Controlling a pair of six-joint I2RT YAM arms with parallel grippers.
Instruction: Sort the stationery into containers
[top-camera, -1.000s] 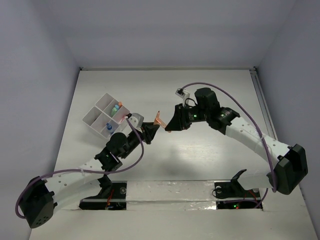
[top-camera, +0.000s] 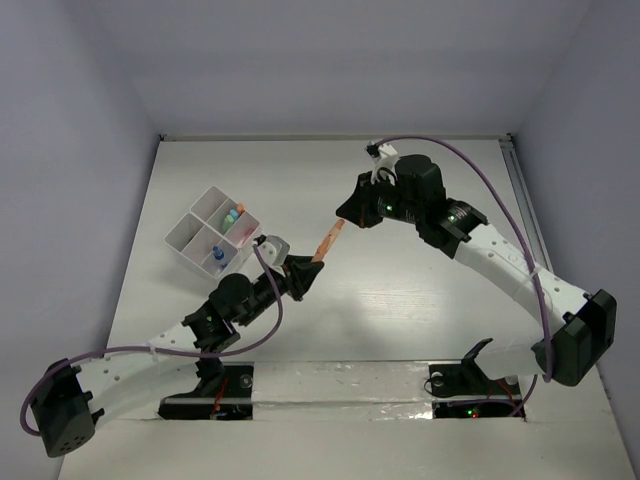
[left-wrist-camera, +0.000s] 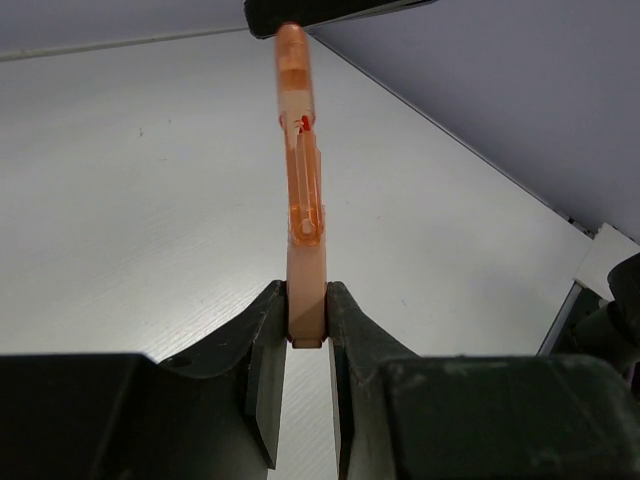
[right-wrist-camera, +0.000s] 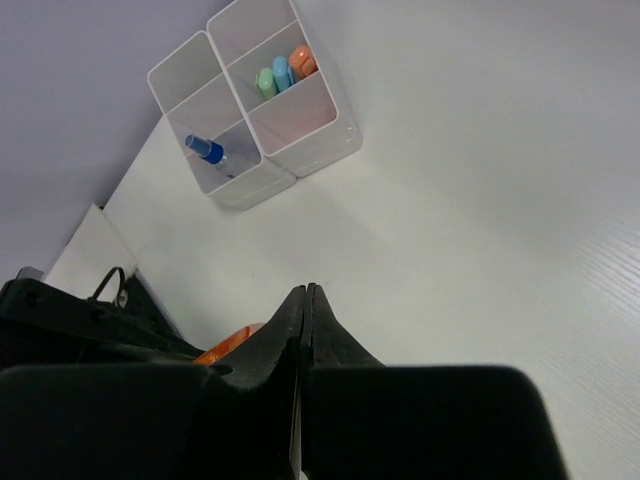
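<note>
My left gripper is shut on an orange pen-like item, which points up toward my right gripper. That right gripper is shut, with nothing seen between its fingertips; it is just beyond the orange item's far end. White compartment containers stand at the left. One compartment holds green, blue and orange pieces; another holds a clear bottle with a blue cap.
The white table is bare in its middle and right. Grey walls bound it at the back and sides. The two arms reach in from the front corners.
The right gripper has moved back and up, toward the rear of the table. The left gripper has shifted slightly right and forward, and the orange item in it now shows longer.
</note>
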